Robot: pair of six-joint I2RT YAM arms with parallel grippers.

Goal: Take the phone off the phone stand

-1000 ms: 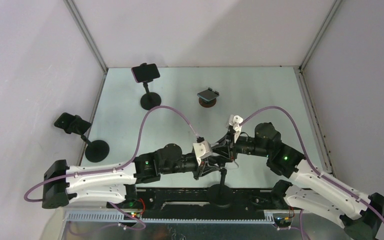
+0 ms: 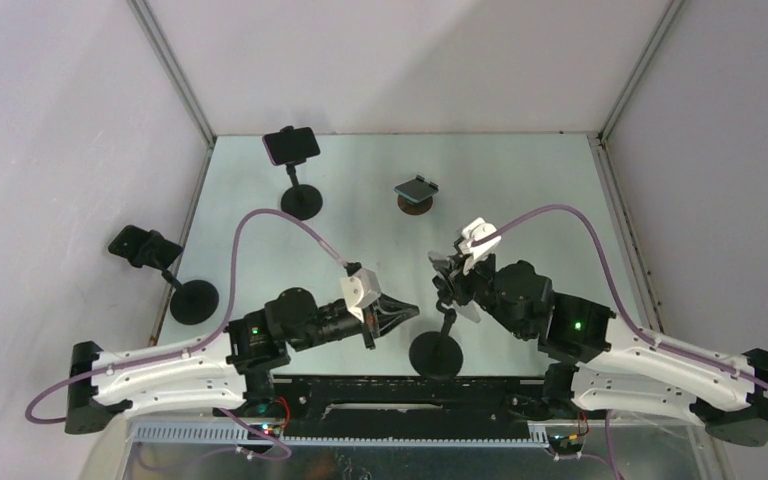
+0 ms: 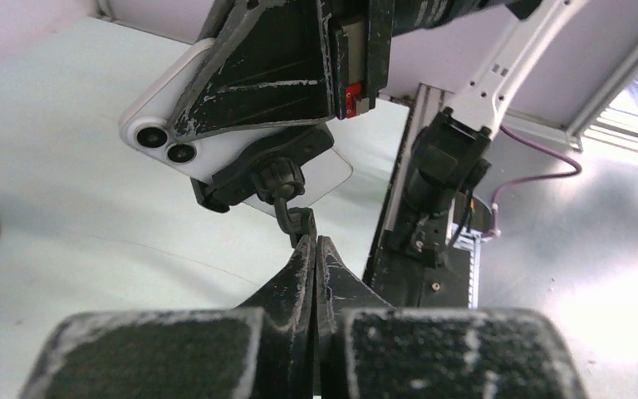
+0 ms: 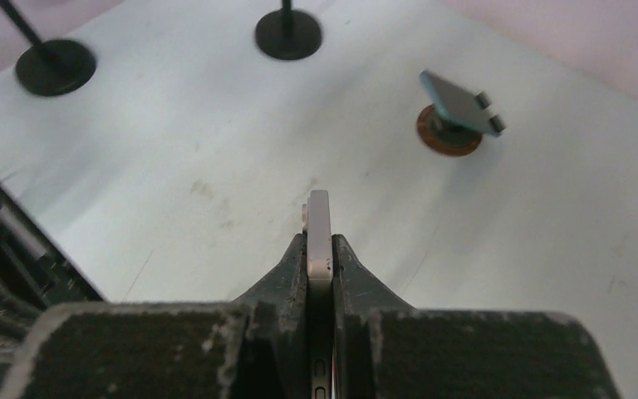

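Note:
In the left wrist view, a white phone with dark camera lenses hangs tilted, one end covered by the right gripper. A black clamp of the phone stand still lies across its side, with the stand's thin neck below it. From above, the round stand base shows near the table's front edge. My right gripper is shut on the phone, whose narrow edge stands between its fingers. My left gripper is shut, fingertips together with nothing between them, left of the stand and apart from it.
Two more black stands with phones, one at the back left and one at the left edge, stand clear of the arms. A small tilted holder sits at the back middle. The table's right side is free.
My left gripper has drawn back leftward from the stand. My right gripper and the phone have shifted, and the stand base has moved back from the front edge with them.

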